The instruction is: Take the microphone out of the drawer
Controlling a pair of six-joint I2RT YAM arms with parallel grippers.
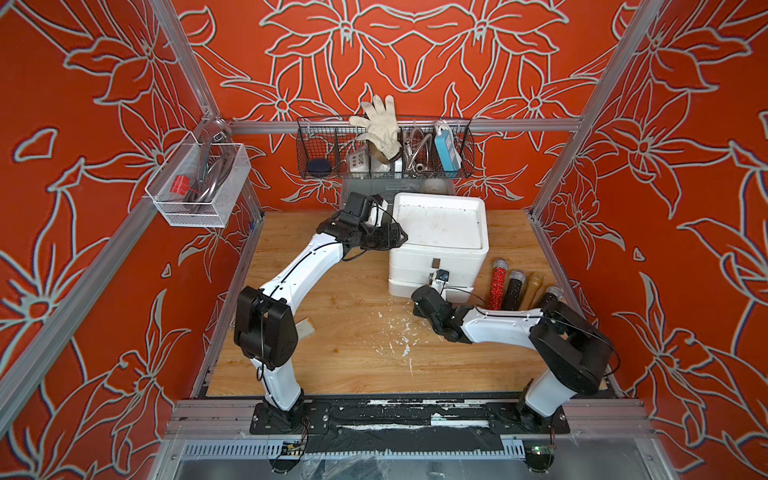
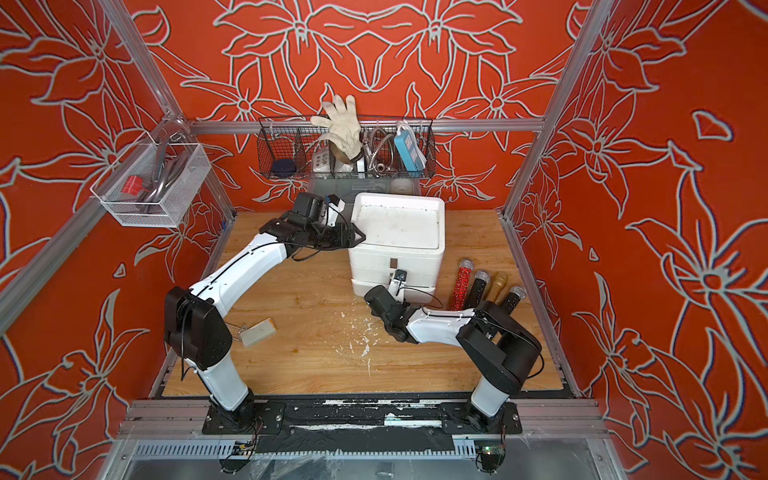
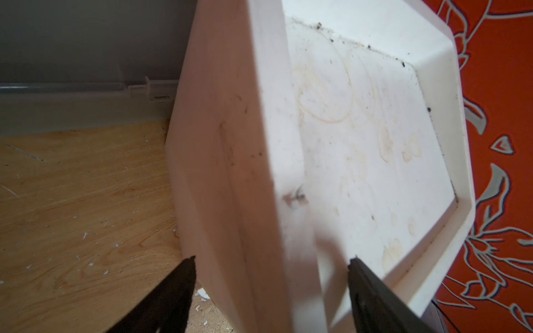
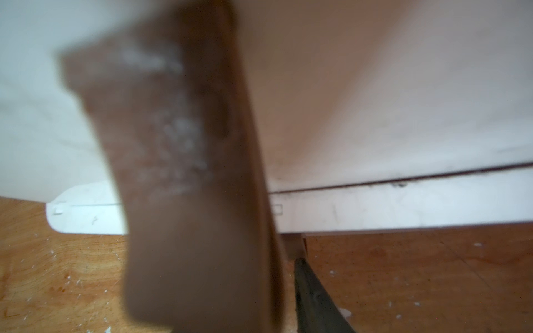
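A white box (image 1: 438, 224) (image 2: 397, 224) stands at the back centre, a brown latch tab (image 4: 183, 144) on its front. In the left wrist view my left gripper straddles the box's side wall and rim, fingers apart. In the top views my right gripper (image 1: 438, 280) is at the box's lower front, by the tab, which fills much of the right wrist view, blurred, with a dark finger (image 4: 313, 294) beside it; how far its fingers are apart is hidden. No drawer interior shows.
Several microphones (image 1: 497, 284) lie right of the box. A pale block (image 2: 260, 331) lies front left. Wire baskets (image 1: 196, 208) hang on the left and back walls. The centre front of the wooden table is clear apart from white flakes.
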